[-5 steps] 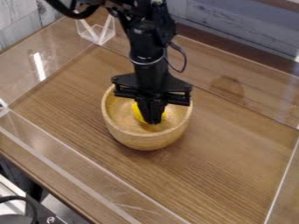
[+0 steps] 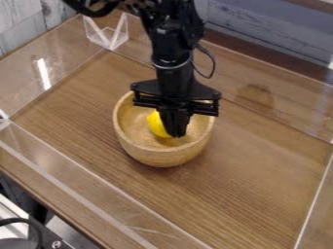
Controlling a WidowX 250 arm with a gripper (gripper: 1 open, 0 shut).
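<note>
My black gripper (image 2: 174,119) points straight down into a round tan wooden bowl (image 2: 162,152) in the middle of the view. A yellow object (image 2: 158,124) lies in the bowl, partly hidden behind the gripper's fingers. The fingers look close together, but whether anything is between them is hard to tell, as they overlap the yellow object.
The bowl sits on a wooden table (image 2: 235,185) with bare space to the left and right. A clear plastic container (image 2: 107,29) stands at the back left. A black cable lies at the lower left corner.
The gripper has shifted very slightly, with its upper body a little higher or turned. The bowl and yellow object look almost unmoved.
</note>
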